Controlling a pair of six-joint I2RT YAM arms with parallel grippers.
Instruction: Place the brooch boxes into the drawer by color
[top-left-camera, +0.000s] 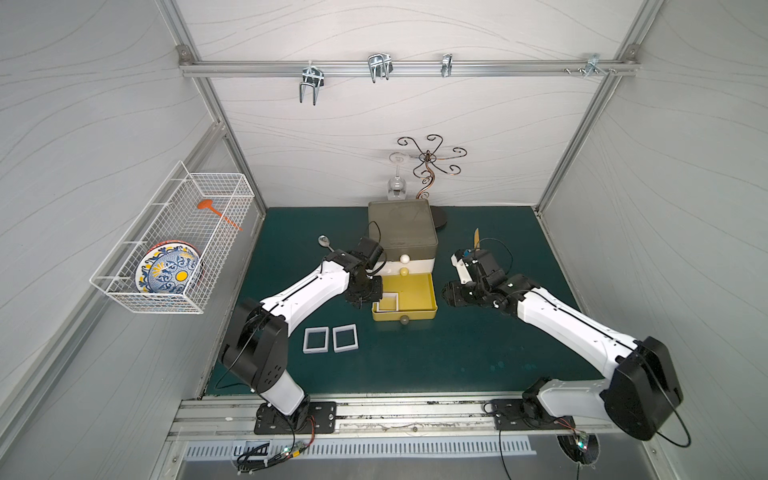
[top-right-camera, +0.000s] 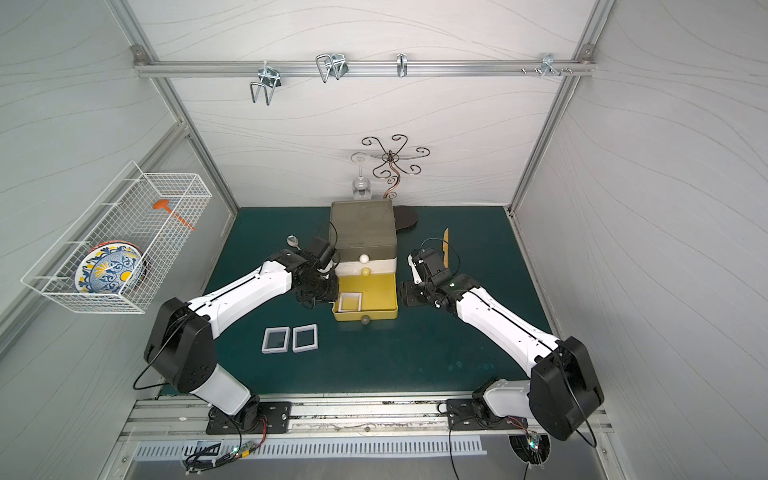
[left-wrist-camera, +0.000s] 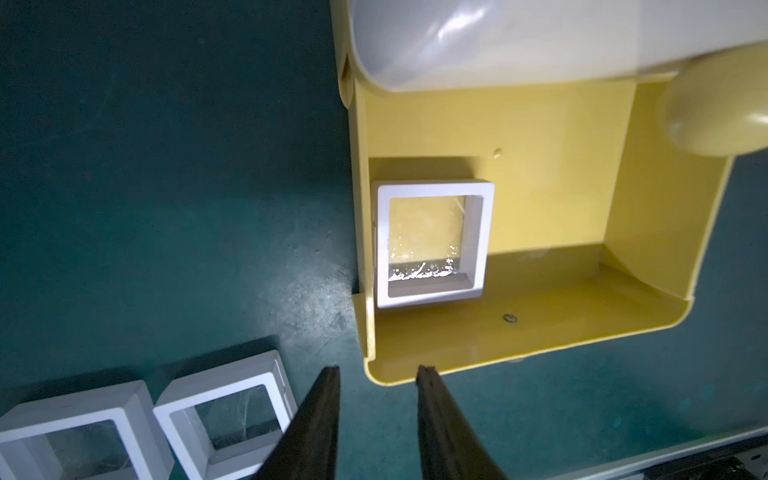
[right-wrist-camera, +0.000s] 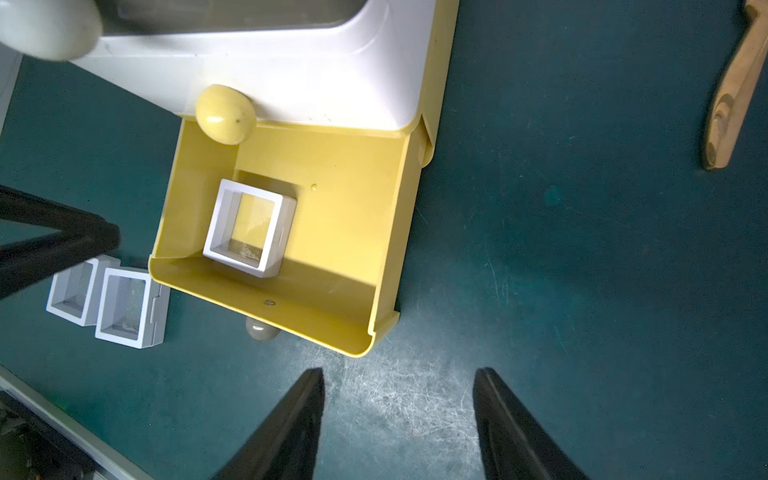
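Note:
One white square box (left-wrist-camera: 432, 300) with a clear window lies flat in the open yellow drawer (left-wrist-camera: 552, 160), near its left wall. Two more white boxes, one (top-left-camera: 345, 337) beside the other (top-left-camera: 315, 340), stand on the table left of and in front of the drawer. My left gripper is open with nothing between its fingers, near the drawer's left front corner. My right gripper stands open and empty to the right of the drawer. In the right wrist view, dark left gripper fingers (right-wrist-camera: 88, 232) show at the left edge.
The drawer unit (top-left-camera: 402, 229) rises behind, with a white drawer (right-wrist-camera: 320, 76) above the yellow one. Behind the right arm lies a wooden-handled utensil (right-wrist-camera: 732, 96), and a spoon (top-left-camera: 324, 241) is at the back left. The front right table is clear.

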